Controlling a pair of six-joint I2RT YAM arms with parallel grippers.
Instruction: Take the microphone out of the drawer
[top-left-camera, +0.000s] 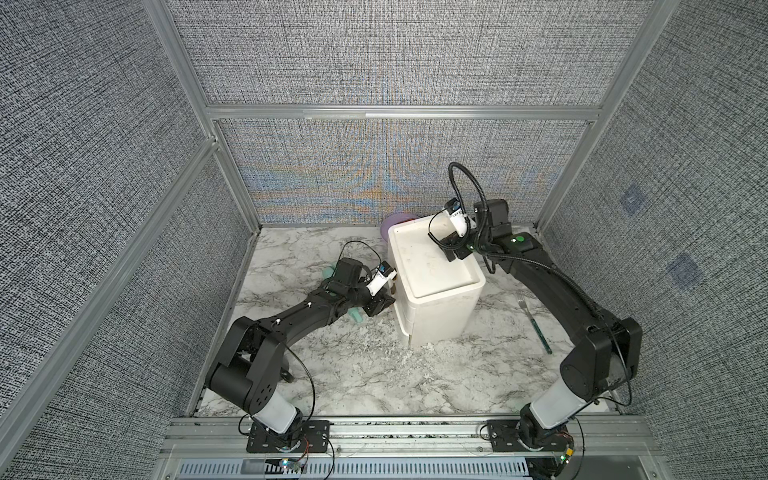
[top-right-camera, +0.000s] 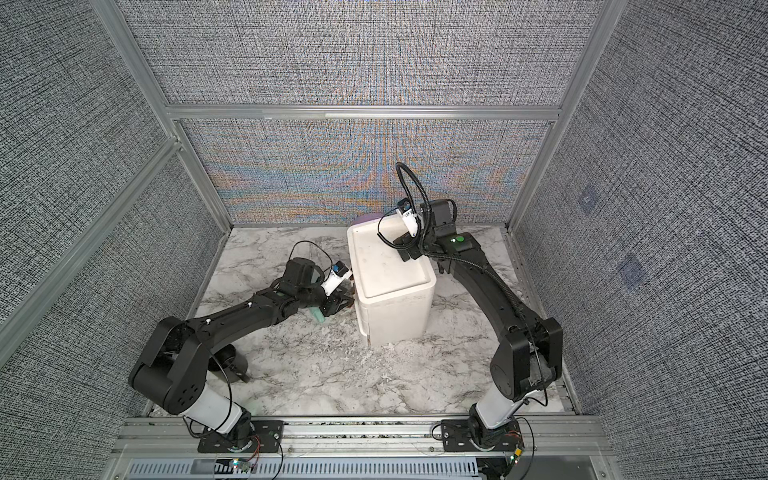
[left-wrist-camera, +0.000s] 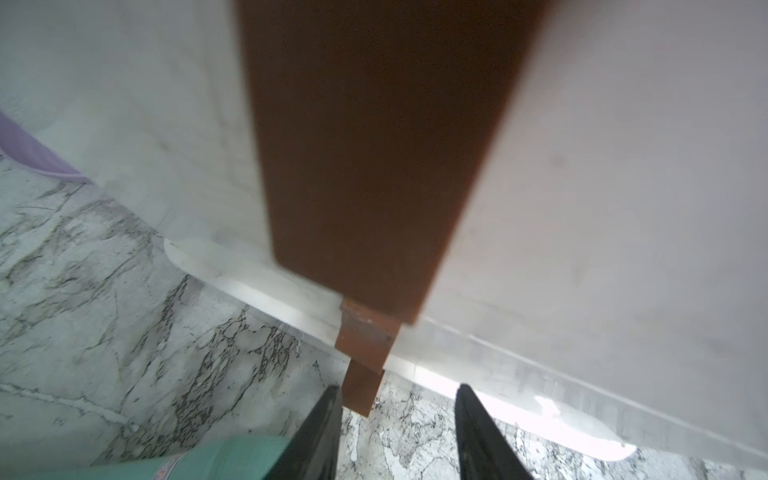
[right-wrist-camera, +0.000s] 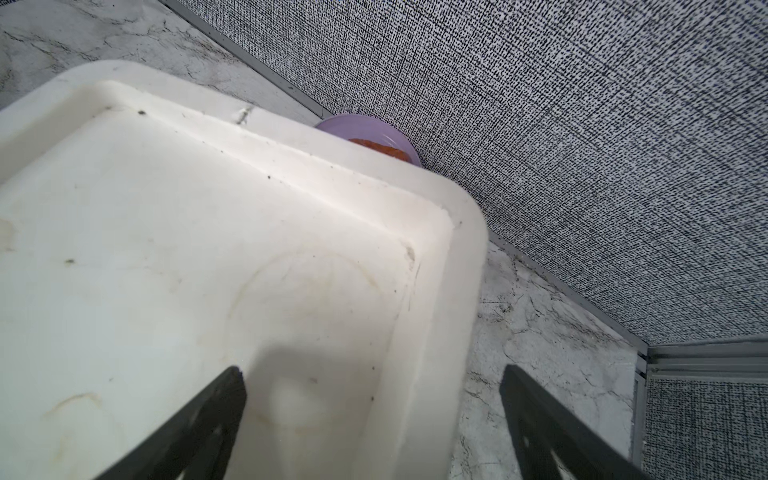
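A white drawer cabinet (top-left-camera: 436, 316) stands mid-table, with brown handles (left-wrist-camera: 376, 160) on its left face. The drawers look closed, though the left arm partly covers that side. No microphone shows in any view. My left gripper is at the handle side, low by the lower brown handles (left-wrist-camera: 366, 340), fingers apart with the end of one handle seen between them. Over the cabinet's top right rim (right-wrist-camera: 448, 320) is my right gripper; it is open, one finger on each side of the rim in view. Contact with the rim cannot be told.
A teal object (left-wrist-camera: 232, 460) lies on the table beneath the left gripper. Behind the cabinet is a purple plate (top-left-camera: 395, 223) with something brown on it. A fork with a green handle (top-left-camera: 541, 336) lies on the right. Below the left forearm sits a dark object (top-right-camera: 229, 363).
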